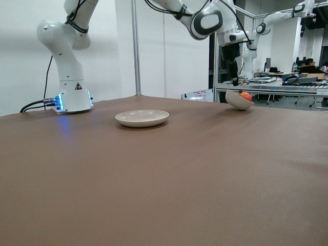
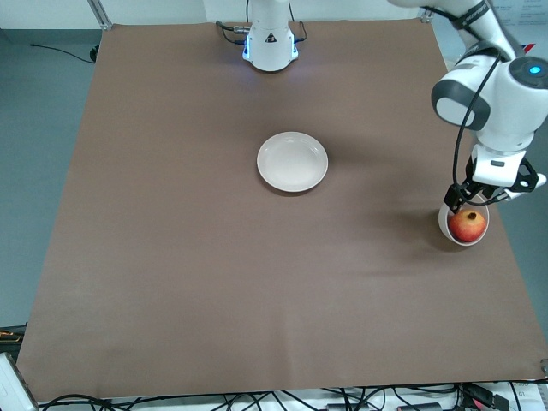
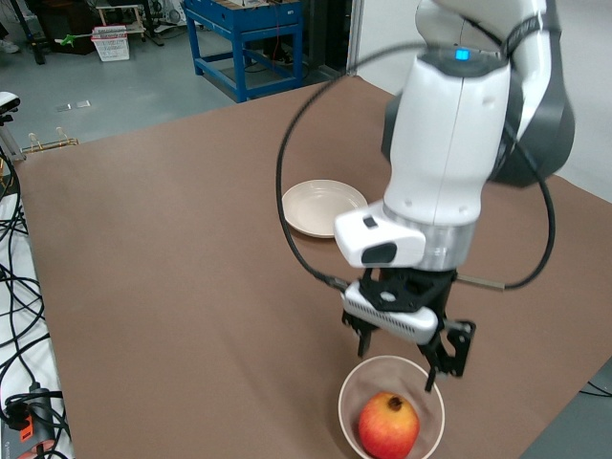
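A red pomegranate (image 2: 467, 226) sits in a white bowl (image 2: 447, 233) at the table's right side; in the right view the pomegranate (image 3: 388, 426) is inside the bowl (image 3: 432, 402). In the top view the bowl (image 1: 234, 101) appears tilted. My gripper (image 3: 397, 356) is over the bowl, above the pomegranate, its two dark fingers apart with nothing visible between them. A white plate (image 2: 292, 161) lies flat near the middle of the table.
The white arm base (image 2: 271, 47) stands at the back of the brown table (image 2: 214, 274). The left and front parts of the table are clear. Cables run beyond the front edge.
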